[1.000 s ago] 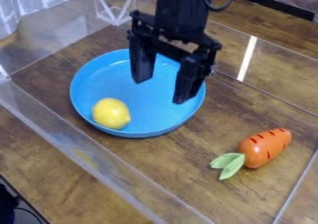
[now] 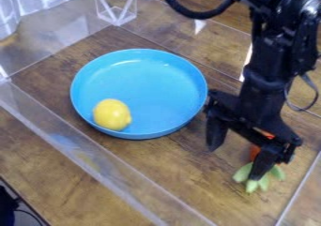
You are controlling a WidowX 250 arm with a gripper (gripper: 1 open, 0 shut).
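Observation:
My black gripper (image 2: pixel 251 133) is low on the right over an orange carrot (image 2: pixel 254 154), its fingers open around it and hiding most of it. The carrot's green leaves (image 2: pixel 252 177) show below the fingers. A blue plate (image 2: pixel 160 94) sits left of the gripper, with a yellow lemon (image 2: pixel 112 114) on its lower left part.
The wooden table (image 2: pixel 120 169) has bare space in front of the plate. Clear plastic edges run along the left and back left. A dark cable (image 2: pixel 15 211) shows at the bottom left corner.
The gripper has come down and to the right from above the plate onto the carrot, which it now mostly covers. The lemon and plate look unmoved.

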